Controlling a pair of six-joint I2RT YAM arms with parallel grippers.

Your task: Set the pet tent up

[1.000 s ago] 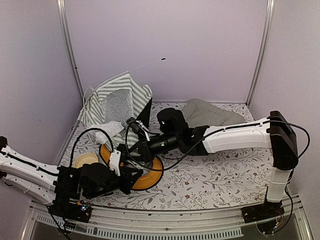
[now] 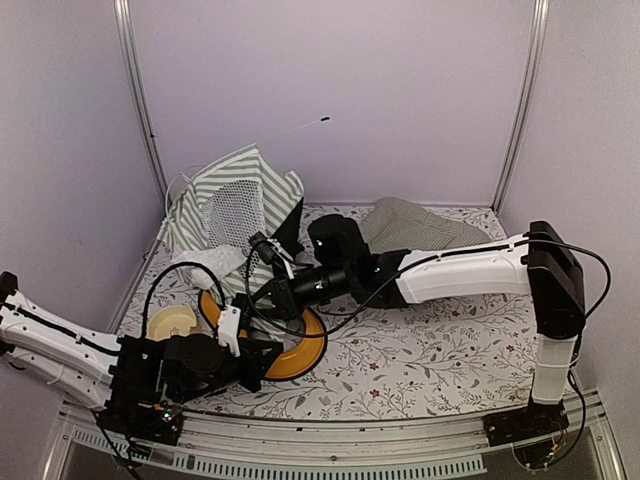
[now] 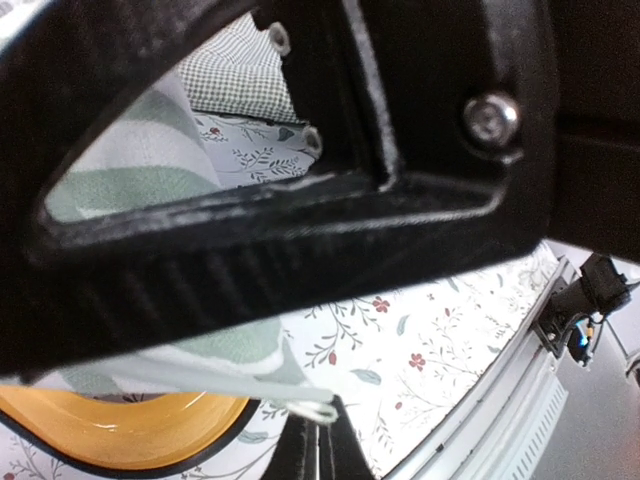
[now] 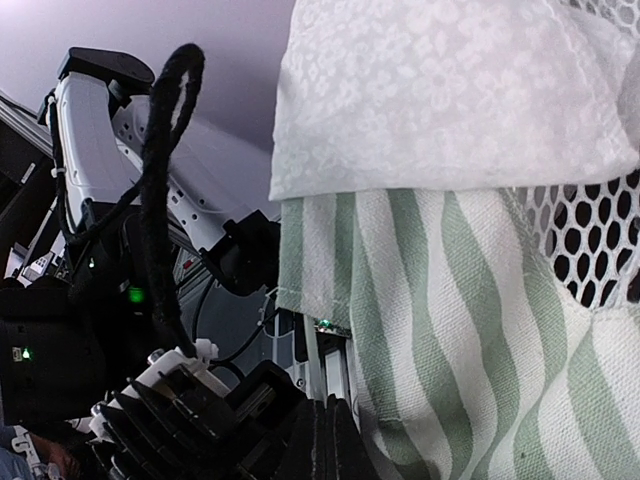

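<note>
The green-and-white striped tent fabric (image 2: 220, 185) with a mesh panel and white flap (image 4: 450, 90) leans at the back left, a thin pole rising from it. My left gripper is shut at the fabric's white edge (image 3: 250, 385), which reaches its fingertips over the orange dish. My right gripper is shut beside the striped fabric, at a thin white pole or strip (image 4: 312, 350); whether that is between its fingers is unclear. The two grippers are close together at centre left, partly hiding each other in the top view.
An orange dish (image 2: 300, 355) lies beneath the grippers, with a cream dish (image 2: 172, 320) to its left. A checked cushion (image 2: 420, 225) sits at the back right. The front right of the floral mat is clear.
The right arm has shifted very slightly left and up in the top view. The left arm and fabric look almost unchanged.
</note>
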